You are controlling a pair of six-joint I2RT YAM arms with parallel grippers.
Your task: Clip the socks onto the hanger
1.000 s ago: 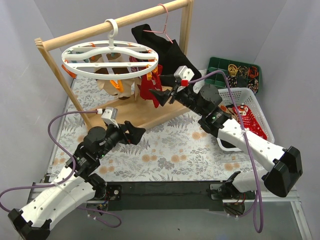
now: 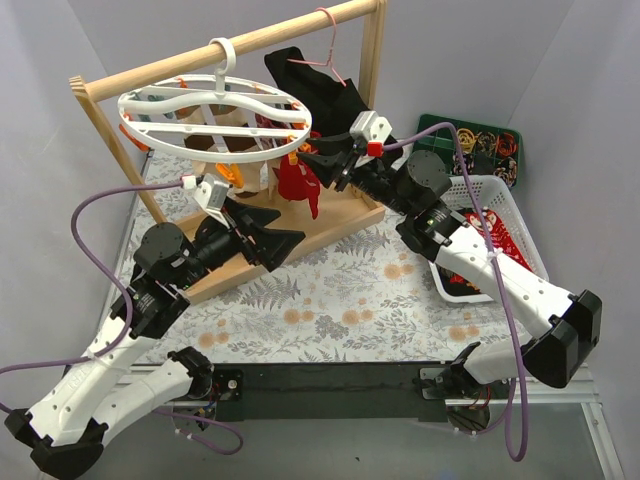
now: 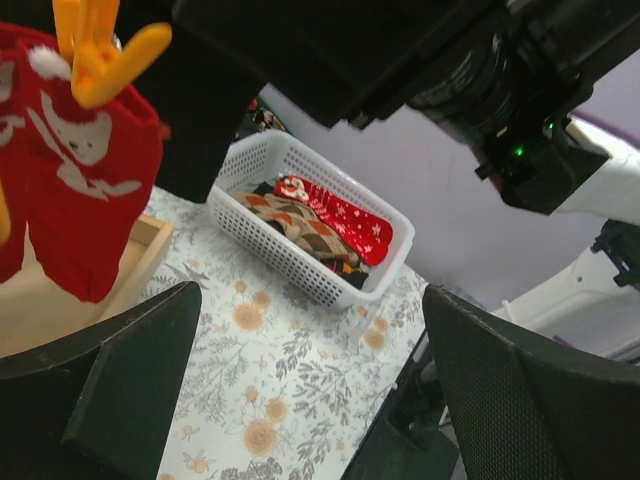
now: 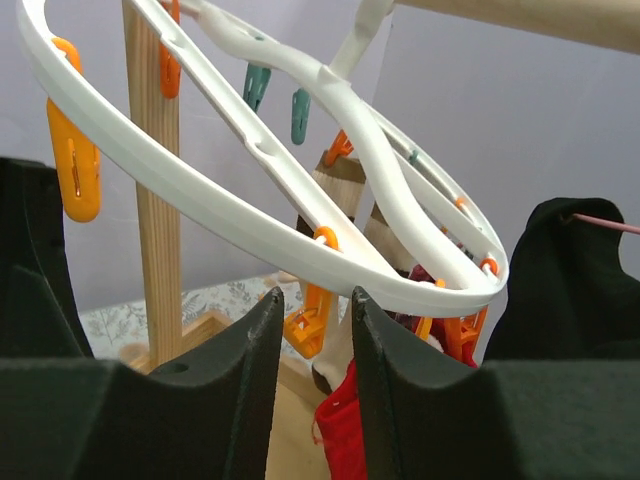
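Observation:
The white round hanger (image 2: 215, 157) hangs from the wooden rail with orange clips (image 4: 307, 325) around it. A red sock (image 2: 298, 182) with a white reindeer figure hangs at its right side; in the left wrist view this sock (image 3: 95, 165) shows below an orange clip (image 3: 105, 55). My left gripper (image 2: 284, 226) is open in front of the hanger and below the sock, its fingers (image 3: 130, 385) wide apart with nothing between them. At the hanger's right rim, my right gripper (image 2: 318, 163) stands parted; an orange clip and the rim show between and beyond its fingertips.
A white basket (image 2: 535, 255) with more socks stands at right, a green bin (image 2: 432, 128) behind it. Black cloth (image 2: 300, 85) hangs on a pink hanger (image 2: 331, 50) close to my right gripper. The patterned table (image 2: 340, 290) is clear in front of the wooden rack (image 2: 340, 233).
My left gripper has moved up and right towards the sock, its fingers spreading wider. The right gripper has risen to the hanger rim. The hanger has shifted slightly left.

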